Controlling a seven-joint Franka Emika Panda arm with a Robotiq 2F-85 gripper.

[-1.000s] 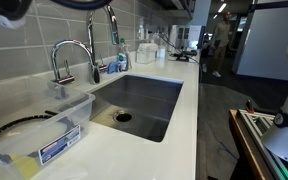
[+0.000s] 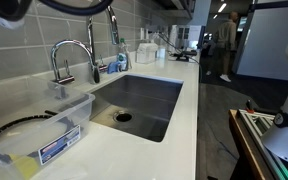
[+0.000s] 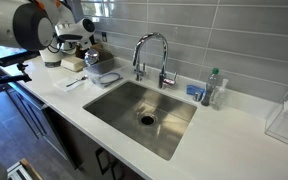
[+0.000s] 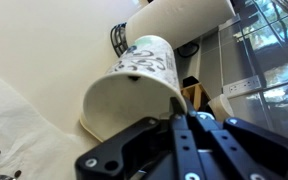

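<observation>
A white cup (image 4: 134, 98) with dark printing on its side fills the middle of the wrist view, its open mouth turned toward the camera. My gripper is shut on the cup's rim. The black fingers hide the part of the rim between them. In exterior view 2 the gripper (image 3: 87, 45) is small, at the far left end of the counter, among the things there; the cup cannot be made out clearly.
A steel sink (image 3: 144, 118) with a tall faucet (image 3: 152, 45) is set in the white counter (image 3: 234, 145). Bottles (image 3: 212, 86) stand behind it. In exterior view 1, a clear plastic bin (image 2: 76, 108) sits beside the sink. The front counter is largely clear.
A person in the far background of exterior view 1 has shifted position. The sink, bin and counter look the same, and no clear arm motion shows there.
</observation>
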